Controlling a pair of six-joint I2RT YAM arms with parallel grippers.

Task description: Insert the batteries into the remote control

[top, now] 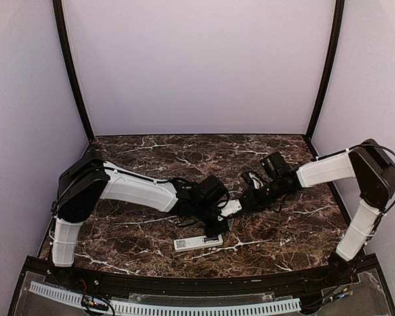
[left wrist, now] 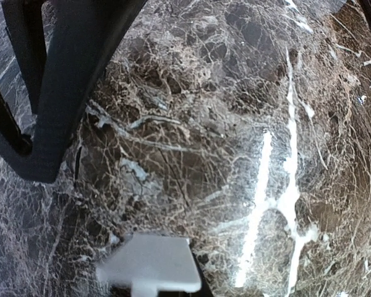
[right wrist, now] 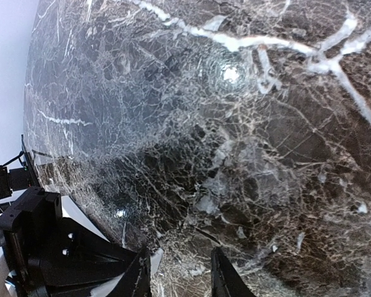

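Observation:
The white remote control point(top: 191, 243) lies near the front of the table, with a dark compartment at its right end that appears to hold a battery. My left gripper point(top: 217, 230) is low just above that right end, its fingertips hard to make out; in the left wrist view a blurred pale piece point(left wrist: 151, 263) shows at the bottom. My right gripper point(top: 249, 201) hangs to the right and behind it. In the right wrist view its fingertips point(right wrist: 216, 272) stand apart over bare marble, with no object visible between them.
The dark marble table point(top: 138, 151) is mostly clear at the back and at the front right. Walls stand at the back and both sides. In the right wrist view the left arm's black parts fill the lower left.

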